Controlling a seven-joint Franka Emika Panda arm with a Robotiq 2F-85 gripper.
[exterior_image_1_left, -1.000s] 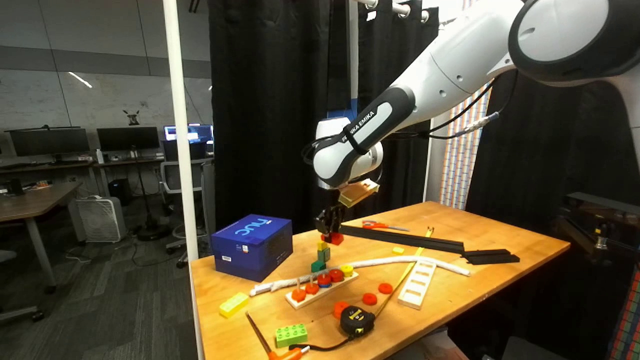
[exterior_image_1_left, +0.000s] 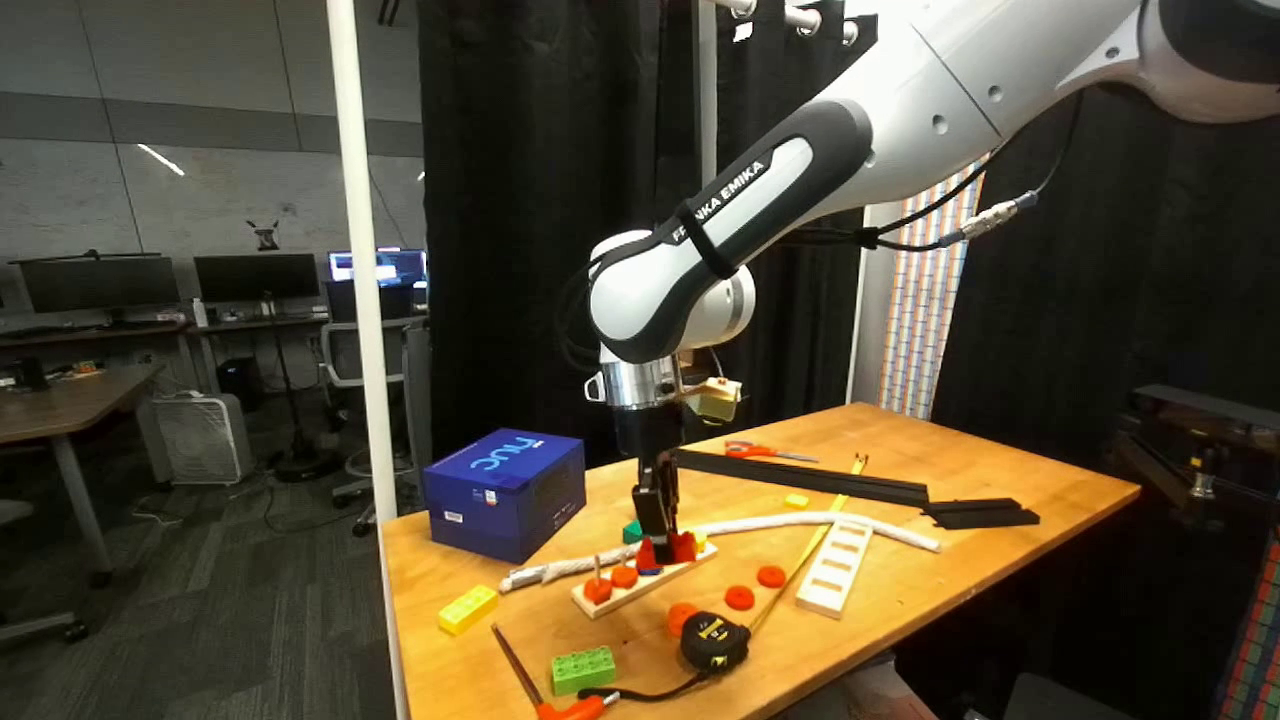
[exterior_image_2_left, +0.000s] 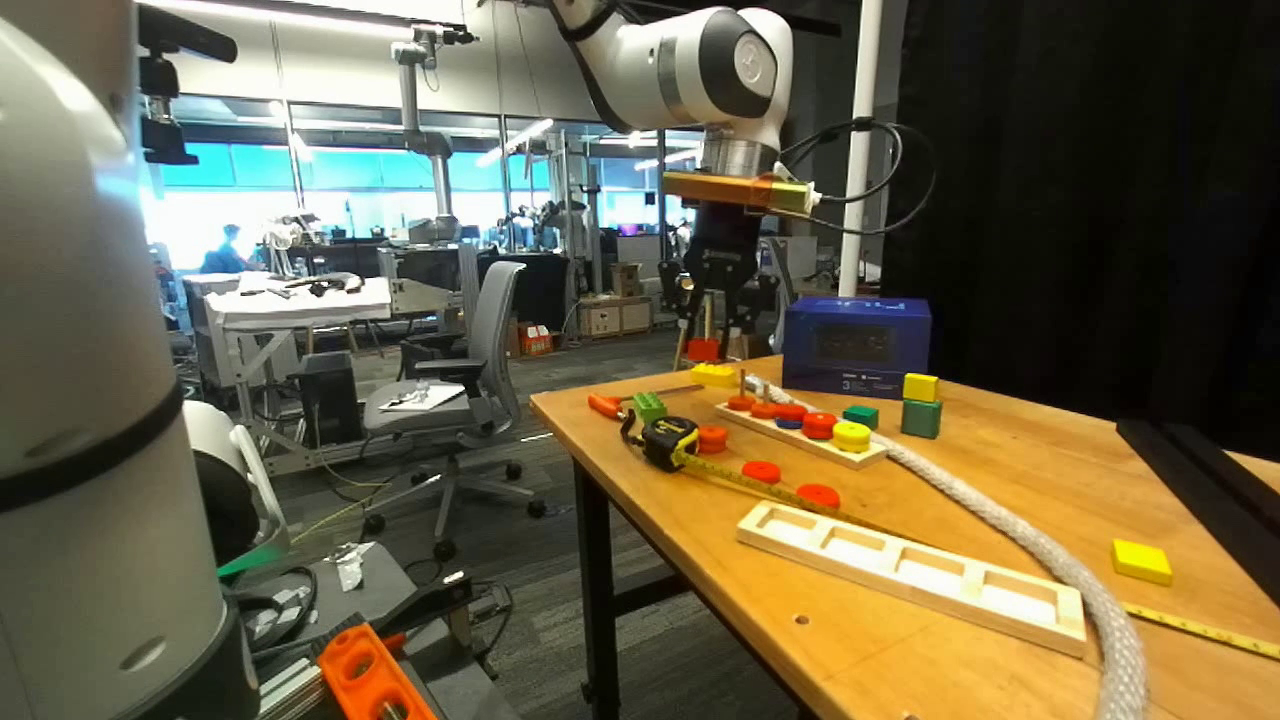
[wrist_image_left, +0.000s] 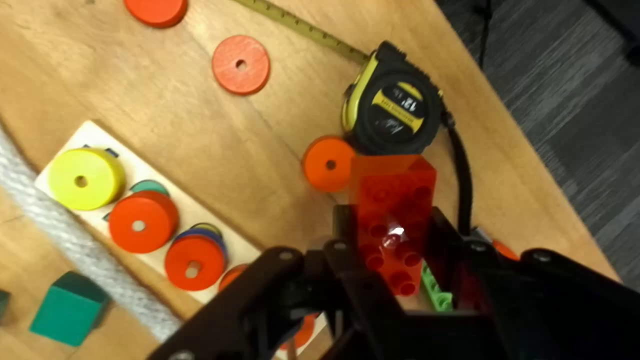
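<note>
My gripper is shut on a red toy brick (wrist_image_left: 396, 204), its studs visible between the fingers in the wrist view. From exterior view 2, the red brick (exterior_image_2_left: 704, 349) hangs in the air over the table's far end, with the gripper (exterior_image_2_left: 710, 330) pointing down. Exterior view 1 has the gripper (exterior_image_1_left: 660, 546) overlapping the peg board, hiding part of it. A green brick (exterior_image_1_left: 583, 670) lies on the table near the tape measure, partly covered by the gripper in the wrist view. Beyond the peg board lies a yellow brick (exterior_image_1_left: 468, 608).
A wooden peg board (exterior_image_2_left: 768, 427) carries coloured discs. Around it are a tape measure (wrist_image_left: 399, 111) with its blade out, loose red discs (wrist_image_left: 241, 65), a white rope (exterior_image_2_left: 1020, 524), a slotted wooden frame (exterior_image_2_left: 912, 578), green blocks (exterior_image_2_left: 921, 418) and a blue box (exterior_image_2_left: 857, 346).
In exterior view 1, my arm has swung left and toward the camera, carrying the red brick from behind the stacked blocks to in front of them. The table items look unmoved.
</note>
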